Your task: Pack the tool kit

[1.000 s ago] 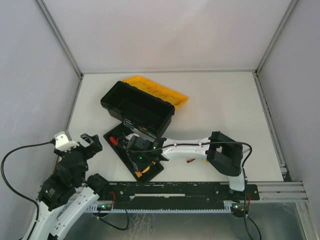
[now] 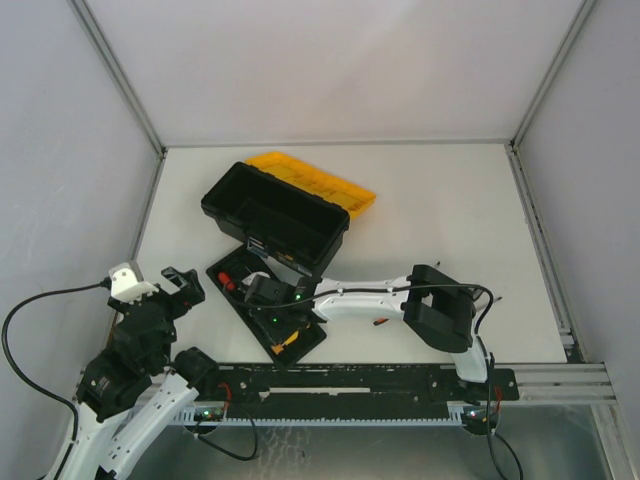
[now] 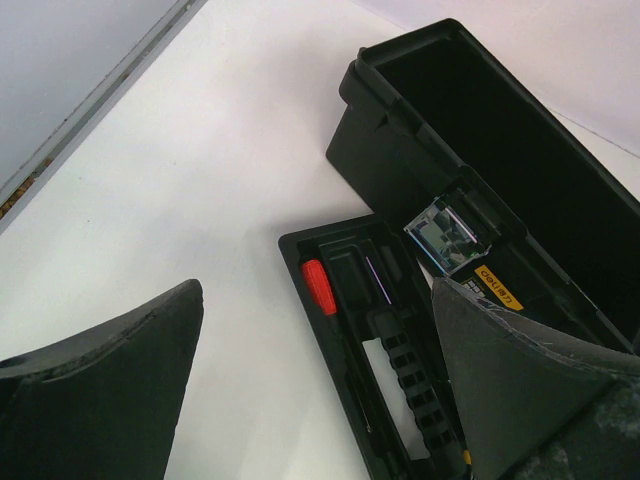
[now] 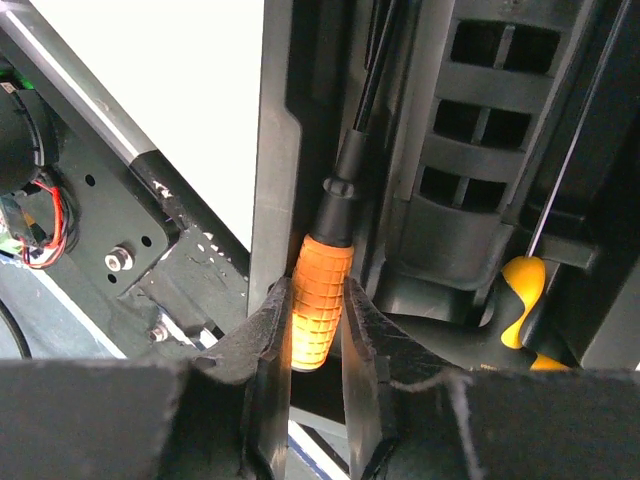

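A black tool tray (image 2: 236, 303) lies in front of the black toolbox (image 2: 215, 211). In its left-hand slot, the right wrist view shows a screwdriver with an orange handle (image 4: 320, 295). The narrowly open right gripper straddles that handle; how firmly its fingers touch it cannot be told. A tool with a yellow handle (image 4: 527, 295) rests lengthwise along the tray's inside. A red-handled tool (image 3: 319, 287) lies at the tray's far end. Wide open and empty, my left gripper hangs left of the tray.
Behind the toolbox sits a yellow tray (image 2: 345, 190). Small pieces lie on the table near the right arm, one orange piece (image 2: 380, 321) among them. The table is clear at the back right, and the tray's near end reaches the front rail (image 2: 330, 378).
The right arm has shifted slightly left over the tray and now covers more of its middle. My left arm, the tray and the toolbox have stayed put.
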